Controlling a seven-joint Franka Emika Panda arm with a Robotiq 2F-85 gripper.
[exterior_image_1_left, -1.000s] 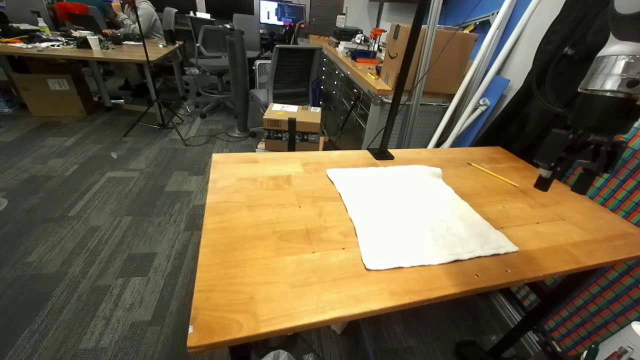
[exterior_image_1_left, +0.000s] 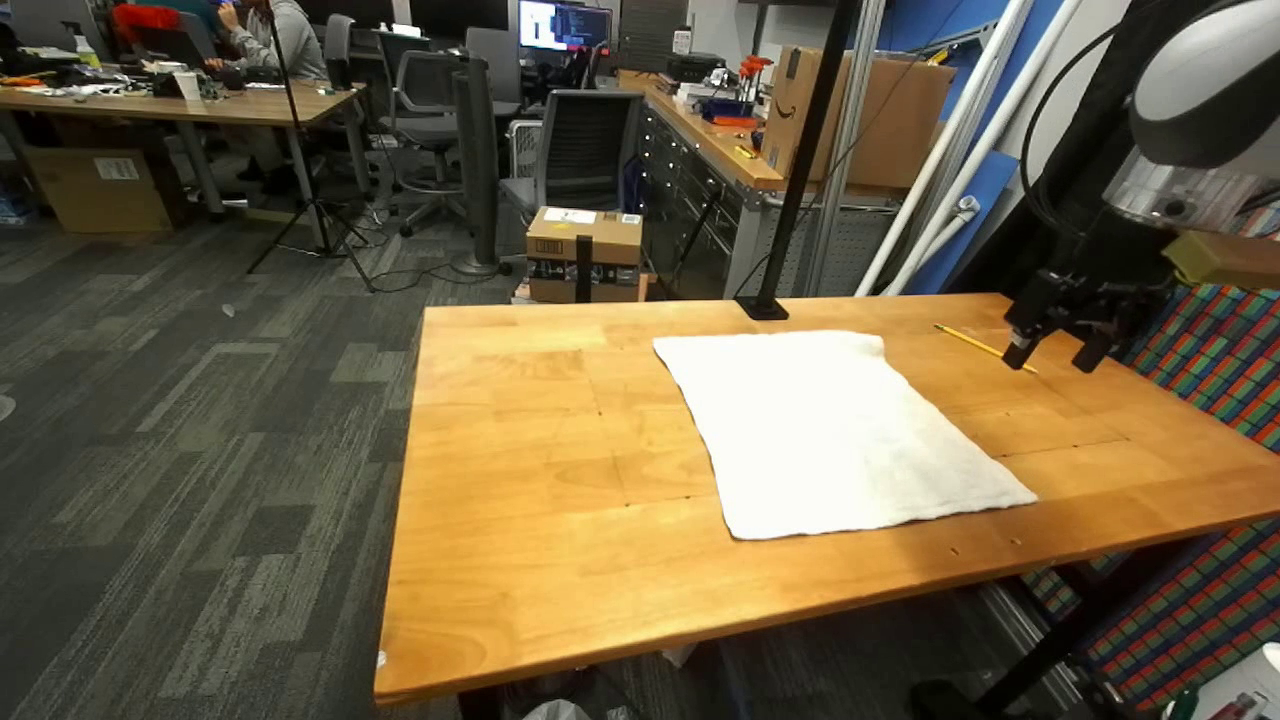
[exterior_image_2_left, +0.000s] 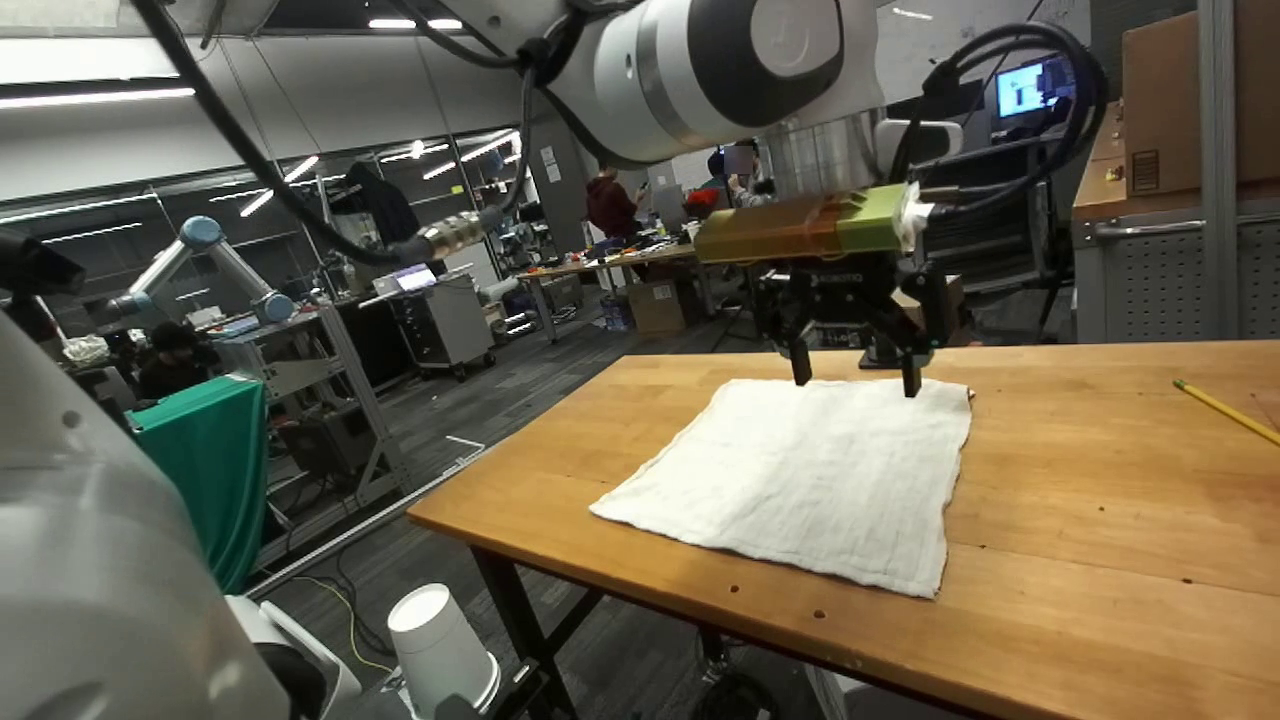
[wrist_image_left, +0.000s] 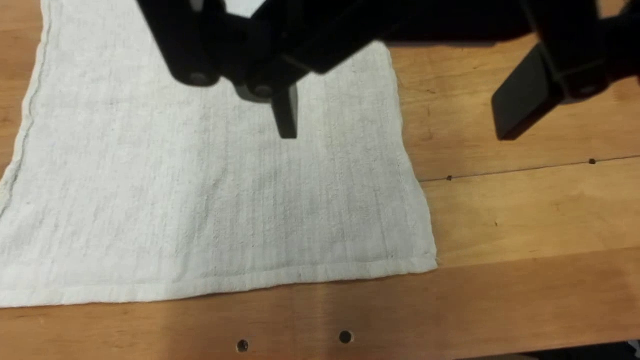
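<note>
A white cloth (exterior_image_1_left: 828, 438) lies spread flat on the wooden table, its edges slightly wavy. My gripper (exterior_image_1_left: 1056, 360) hangs above the table's right side in exterior view 1, clear of the cloth. It is open, the two fingers well apart and nothing between them. Seen from exterior view 2, the gripper (exterior_image_2_left: 855, 378) appears in front of the far part of the cloth (exterior_image_2_left: 804, 480). In the wrist view one finger (wrist_image_left: 285, 114) overlaps the cloth (wrist_image_left: 180, 180), while the other finger (wrist_image_left: 522, 96) shows over bare wood past the cloth's side edge.
A yellow pencil (exterior_image_1_left: 984, 348) lies near the table's far right, beyond the cloth. At the back edge stands a black post (exterior_image_1_left: 780, 240). The left part of the table (exterior_image_1_left: 516, 504) is bare.
In exterior view 1 my gripper has moved left and slightly down, and the wrist has turned. The lower end of the pencil is now close behind it in view. The cloth has not moved.
</note>
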